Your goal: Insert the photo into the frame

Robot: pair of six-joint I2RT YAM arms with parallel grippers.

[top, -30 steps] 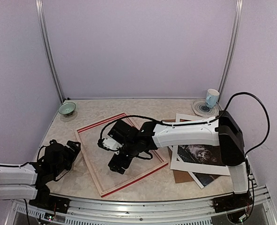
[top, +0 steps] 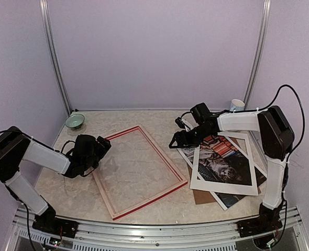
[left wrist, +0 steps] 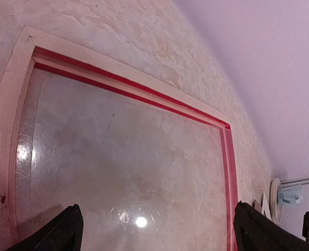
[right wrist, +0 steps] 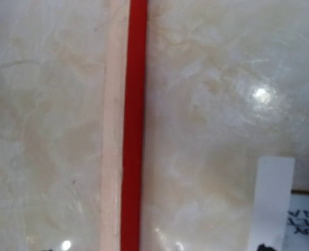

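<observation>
The empty frame [top: 164,156], pale pink with red inner edging and a clear pane, lies flat in the middle of the table. To its right is a loose pile of prints; uppermost is a white-bordered photo [top: 225,164] of a cat. My left gripper [top: 104,146] is open over the frame's left side; in the left wrist view, its dark fingers [left wrist: 60,230] stand wide apart. Between the frame and the pile hovers my right gripper [top: 177,140], fingertips [right wrist: 266,248] apart and barely showing. One frame bar [right wrist: 112,130] and a white sheet edge [right wrist: 272,198] appear beneath it.
A green bowl [top: 75,121] stands at the back left, and a light mug [top: 237,105] at the back right. Brown board [top: 201,197] sticks out under the prints. Bare table surrounds the frame at the back and front.
My right arm has swung from over the frame to the right, towards the prints. The left gripper has risen and moved right, further over the frame's edge. Frame and prints have stayed put.
</observation>
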